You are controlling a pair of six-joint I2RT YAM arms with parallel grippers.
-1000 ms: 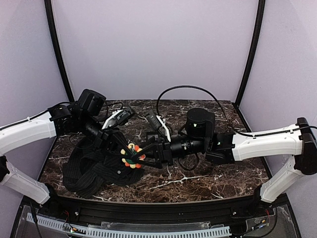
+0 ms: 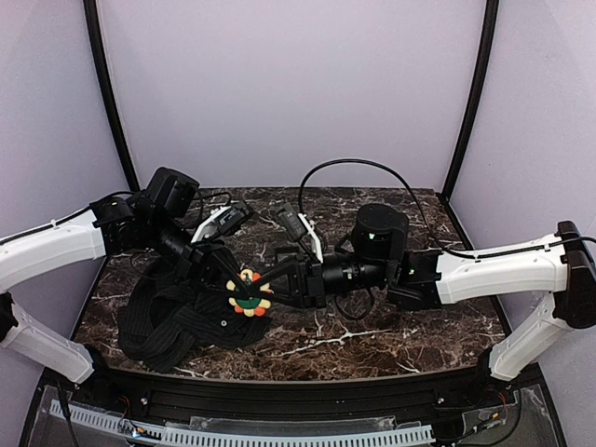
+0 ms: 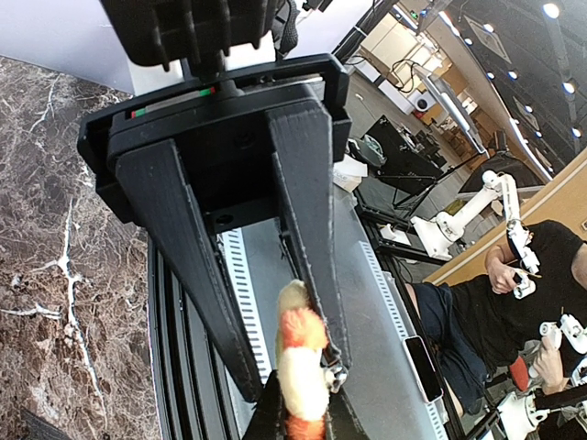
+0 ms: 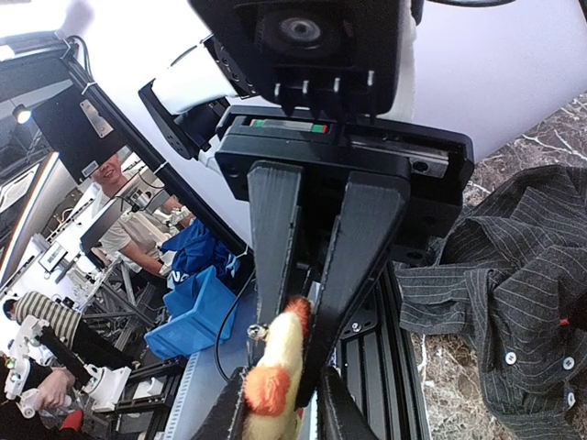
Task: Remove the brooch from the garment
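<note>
The flower brooch (image 2: 250,303), with orange and cream petals and a green centre, is held up between my two grippers, above the dark pinstriped garment (image 2: 168,321). My left gripper (image 2: 237,287) is shut on the brooch; in the left wrist view its petals (image 3: 303,385) and a small metal fitting appear at the fingertips. My right gripper (image 2: 265,289) reaches it from the right. In the right wrist view the brooch (image 4: 273,390) lies at that gripper's fingertips, which partly hide behind it, so their hold is unclear. The garment (image 4: 514,293) lies apart on the table.
The marble tabletop (image 2: 345,345) is clear at the back and right of the garment, beneath and around the arms. The front rail (image 2: 279,388) runs along the near edge. Pale walls enclose the back and sides.
My right gripper and its arm have shifted slightly right since a second ago, and the brooch's face has turned a little. The left arm and garment look unchanged.
</note>
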